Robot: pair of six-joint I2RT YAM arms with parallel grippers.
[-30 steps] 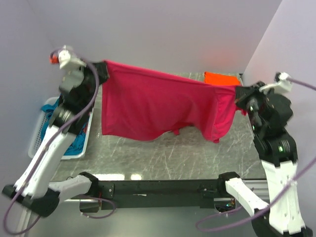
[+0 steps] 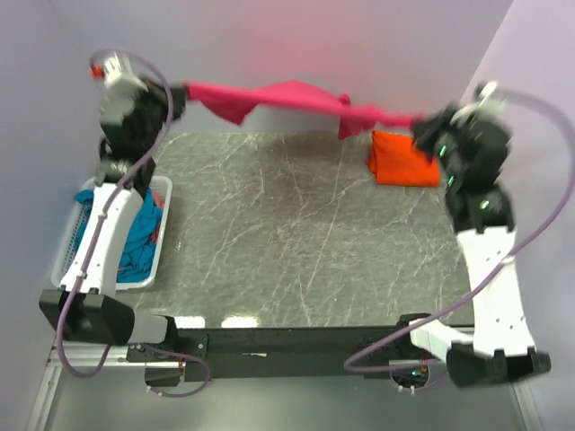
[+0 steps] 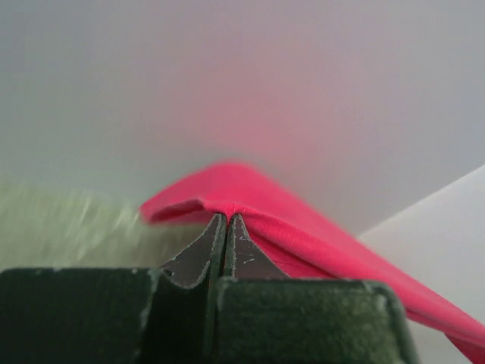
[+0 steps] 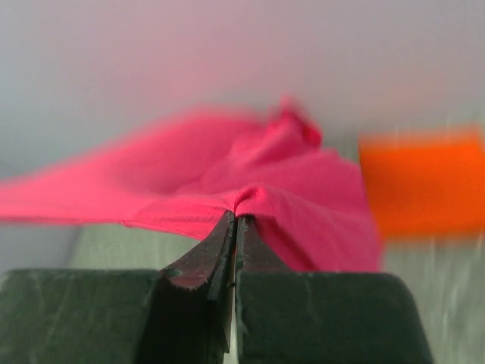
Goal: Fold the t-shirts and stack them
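A pink t-shirt (image 2: 269, 97) is stretched in the air between my two grippers, its lower part swung up toward the back wall. My left gripper is shut on one end of it, and my right gripper is shut on the other, where the cloth bunches at the fingertips. An orange folded t-shirt (image 2: 402, 162) lies at the back right of the table, also visible as an orange patch (image 4: 420, 186) in the right wrist view, which is blurred.
A white basket (image 2: 156, 260) holding blue cloth (image 2: 139, 238) sits at the left. The marble table (image 2: 296, 233) is bare in its middle and front. Walls stand behind and at both sides.
The shirt's hanging part, spread over the table view earlier, has swung backward and now shows as a narrow band.
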